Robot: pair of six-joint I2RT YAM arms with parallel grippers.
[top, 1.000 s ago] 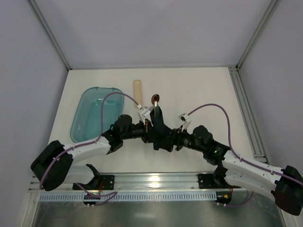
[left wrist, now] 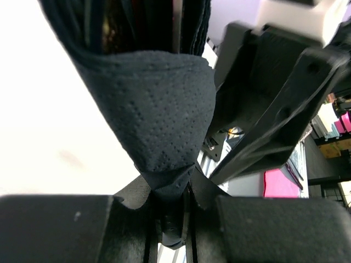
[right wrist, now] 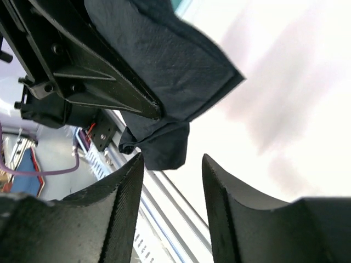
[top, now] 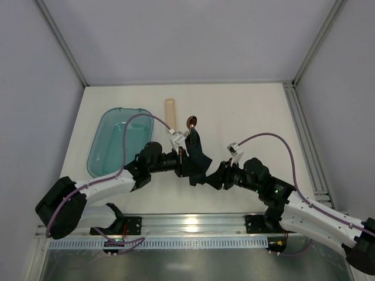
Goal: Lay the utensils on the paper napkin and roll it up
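Note:
A black paper napkin (top: 197,151) is wrapped around the utensils, with a copper spoon (top: 191,121) and a fork (top: 187,133) sticking out of its far end. My left gripper (top: 183,161) is shut on the napkin from the left; in the left wrist view the bunched napkin (left wrist: 159,109) rises from between the fingers. To the right of the bundle my right gripper (top: 215,177) stands part open. In the right wrist view its fingertips (right wrist: 135,164) are apart with nothing between them, and a loose napkin corner (right wrist: 167,145) hangs just beyond.
A teal bin (top: 120,140) stands at the left of the white table. Behind the bundle lies a light wooden piece (top: 170,113). The table's right and far right areas are clear.
About a second ago my right gripper was at the napkin's right edge; now it has drawn back to the right and away from it. The left gripper has hardly moved.

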